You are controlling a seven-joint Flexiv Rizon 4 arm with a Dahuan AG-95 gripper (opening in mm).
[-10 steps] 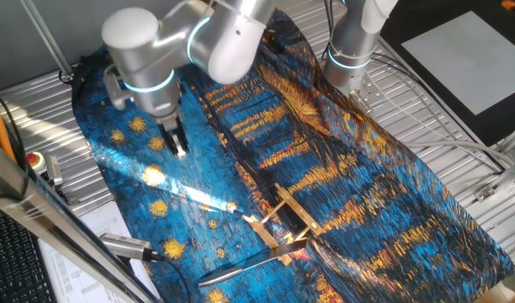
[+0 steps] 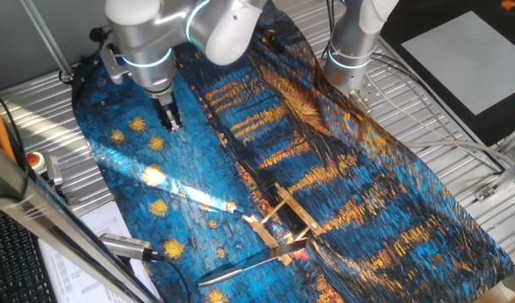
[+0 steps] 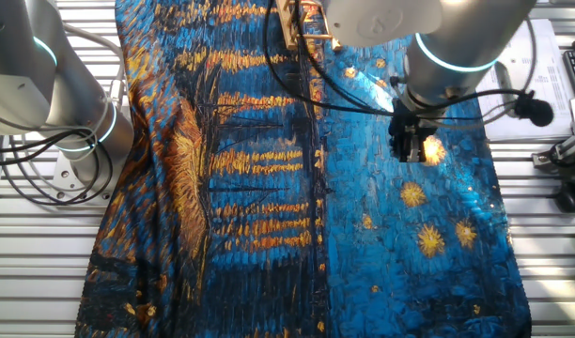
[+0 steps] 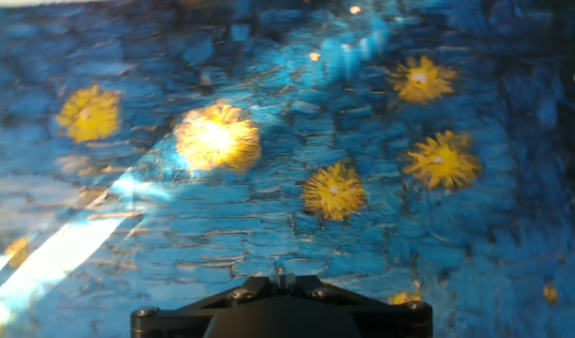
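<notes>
My gripper hangs above the blue, star-patterned side of the cloth, well away from the wooden frame. In the wrist view the black fingers of the gripper meet at the bottom centre; they look shut, with nothing visible between them. A small light-wood frame stands on the cloth towards the front. Beside it, a long knife-like tool reaches to the frame's lower side; whether it rests on the frame is unclear. In exterior view 2 the wooden frame shows only partly, at the top edge.
A painted cloth covers most of the slatted table, with folds along its right side. Another grey column stands at the back right. A laptop, papers and a small cabled device lie at the left. Bare cloth surrounds the gripper.
The arm has moved back and slightly left in exterior view 1, away from the wooden frame. The frame and the knife-like tool have stayed put.
</notes>
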